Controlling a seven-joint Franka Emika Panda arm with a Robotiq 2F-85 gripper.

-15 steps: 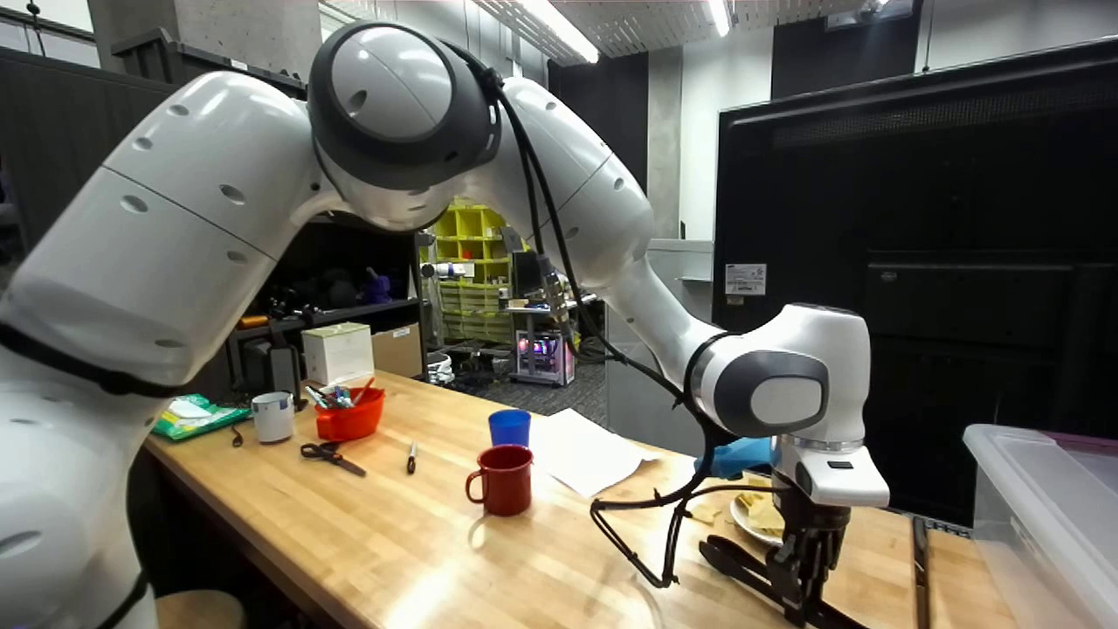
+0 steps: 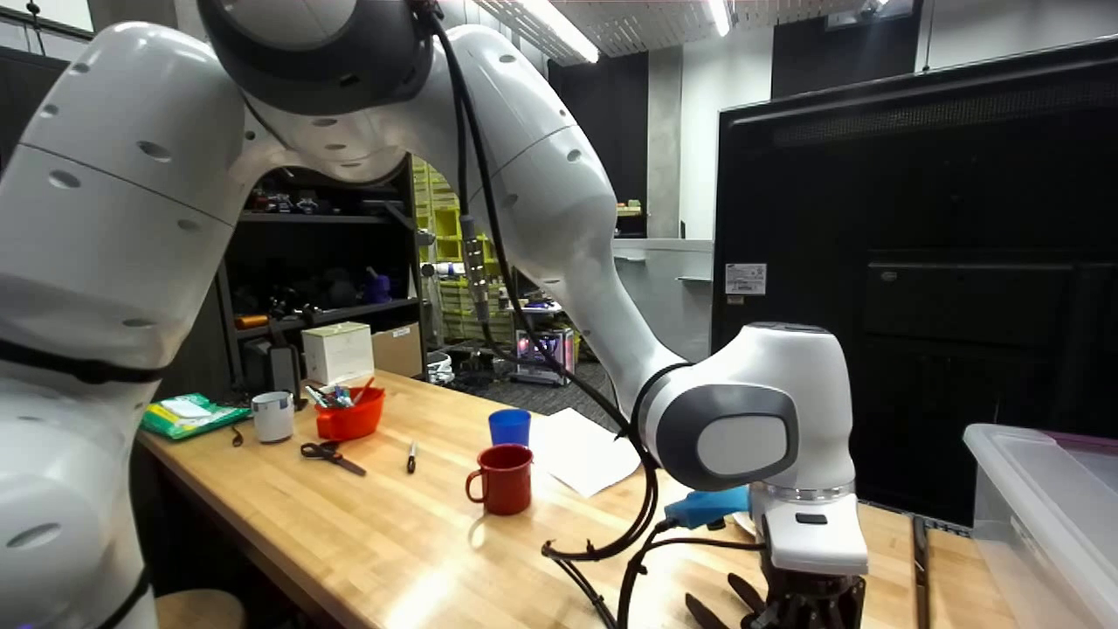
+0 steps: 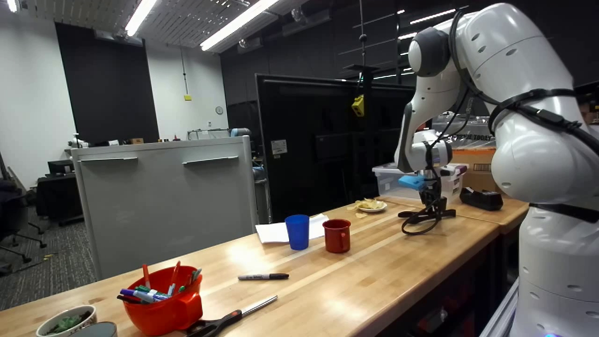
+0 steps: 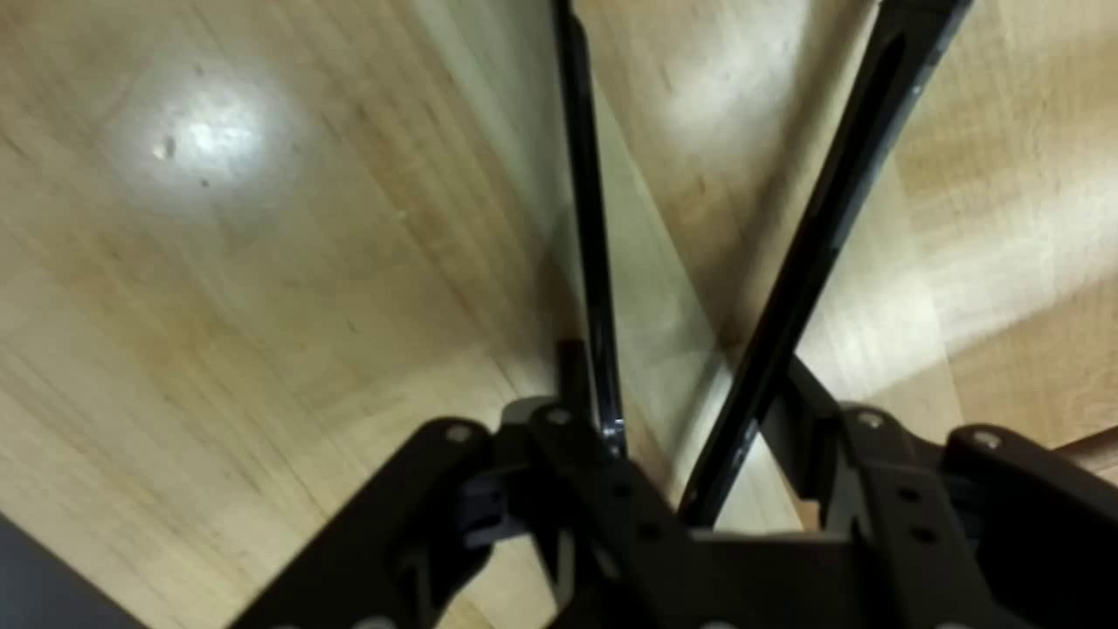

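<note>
A pair of black tongs (image 4: 828, 236) runs between the fingers of my gripper in the wrist view, its two arms spread in a V. One finger (image 4: 572, 372) stands beside the left arm and the other against the right; whether they grip firmly cannot be told. Low over the table, the gripper (image 3: 431, 203) and the tongs (image 3: 408, 214) show at the right of exterior view 2. In exterior view 1 the gripper (image 2: 809, 603) is partly cut off by the bottom edge. Behind it sits a plate (image 3: 379, 210) of yellow chips (image 3: 367, 203).
A red mug (image 2: 505, 480) and blue cup (image 2: 509, 426) stand mid-table by white paper (image 2: 584, 451). Marker (image 3: 263, 276), scissors (image 3: 227, 320) and a red pen container (image 3: 166, 314) lie farther off. A clear bin (image 2: 1032, 514) borders the right side. The front table is bare.
The arm has shifted left in exterior view 1, carrying the gripper toward the bottom edge. The tongs' arms look farther apart than before. The plate is now mostly hidden there.
</note>
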